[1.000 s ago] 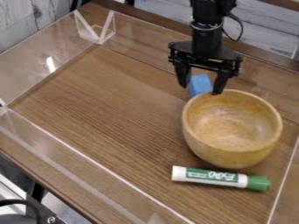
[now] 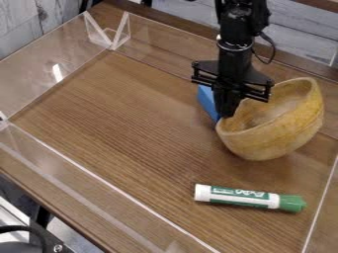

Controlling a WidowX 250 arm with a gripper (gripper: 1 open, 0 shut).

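My black gripper (image 2: pixel 230 93) is low at the upper right of the tray, over the left rim of a wooden bowl (image 2: pixel 275 138). The bowl is steeply tilted, its right side raised; whether anything is between my fingertips is hard to see, and they look shut. A blue object (image 2: pixel 208 102) is partly hidden behind the gripper and bowl, just to the left.
A white and green marker (image 2: pixel 248 198) lies at the front right. The left and middle of the wooden tray floor (image 2: pixel 106 138) are clear. Clear walls (image 2: pixel 43 84) edge the tray.
The bowl has gone from lying flat to tilted up and has shifted slightly. My gripper has moved down a little toward its rim, covering more of the blue object.
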